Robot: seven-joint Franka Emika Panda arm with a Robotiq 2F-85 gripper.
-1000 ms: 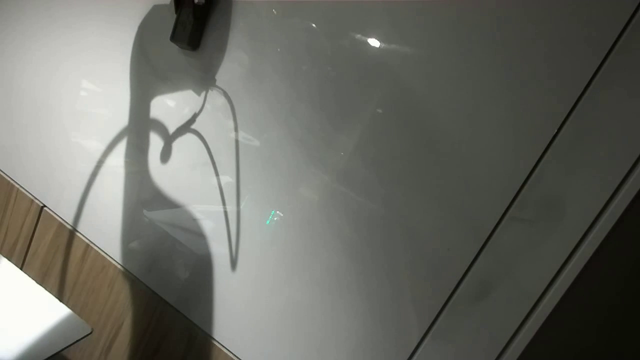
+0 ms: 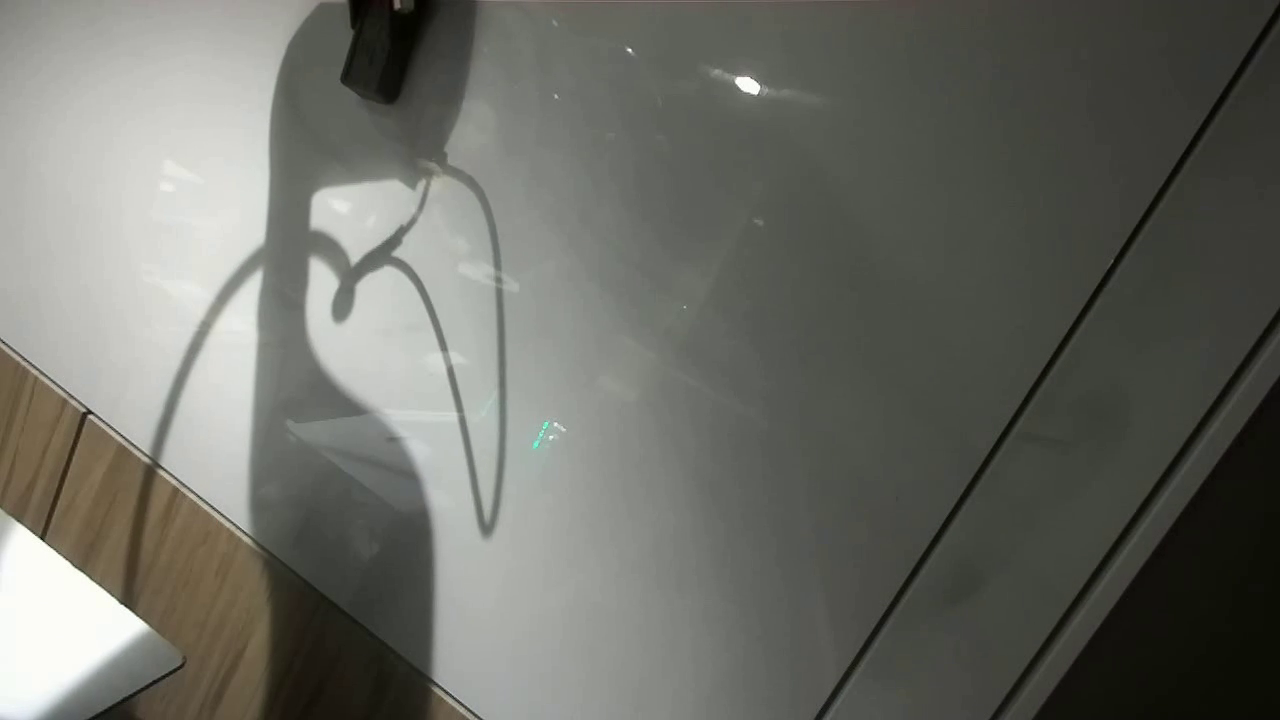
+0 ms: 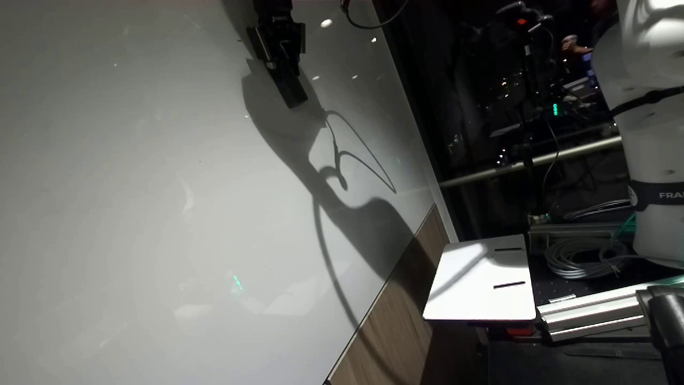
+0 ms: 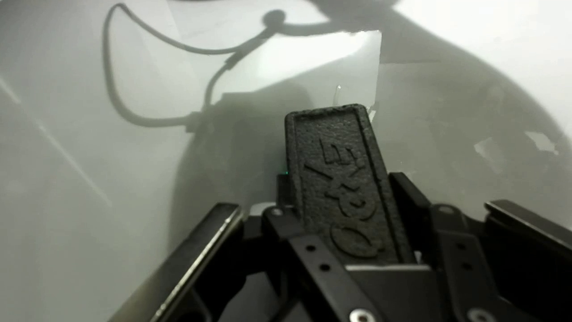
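Note:
A dark rectangular block (image 4: 343,177) with raised lettering on its face is clamped between the fingers of my gripper. It fills the gap and juts out past the fingertips. In the second exterior view the gripper (image 3: 282,61) is near the top, shut, with the block (image 3: 292,91) slanting down from it. The first exterior view has only the block's dark end (image 2: 378,66) at the top edge; most of the gripper is cut off there. Whether the block touches the surface beneath cannot be told for certain.
A glossy pale board (image 2: 720,540) lies below, mostly bare, crossed by shadows of the arm and its cable. Wood-grain trim (image 3: 401,308) borders it. Beyond stand a white panel (image 3: 477,282) and a white robot arm (image 3: 660,147).
The block's end has barely shifted in the first exterior view. The arm and cable shadows have slid slightly to the right.

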